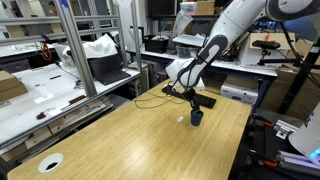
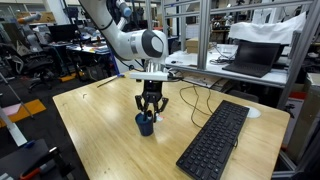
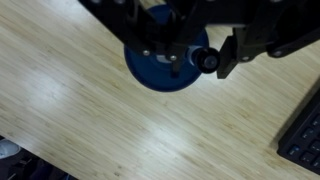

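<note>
A dark blue cup (image 2: 145,126) stands upright on the wooden table, open side up, with the arm directly over it. In the wrist view the cup (image 3: 160,77) is partly hidden behind the gripper. My gripper points down at the cup's mouth, its fingers apart. Between them shows the round dark end of a slim, pen-like object (image 3: 207,63), with a pale part beside it. Whether either finger touches it cannot be made out. In exterior view 1 the cup (image 1: 196,119) sits just below the gripper (image 1: 194,105).
A black keyboard (image 2: 212,138) lies to one side of the cup. A small white object (image 1: 180,119) rests on the table close by. Thin dark cable (image 1: 150,100) runs behind the arm, and a laptop (image 1: 108,72) stands on the shelf. Much of the table (image 1: 120,140) is bare.
</note>
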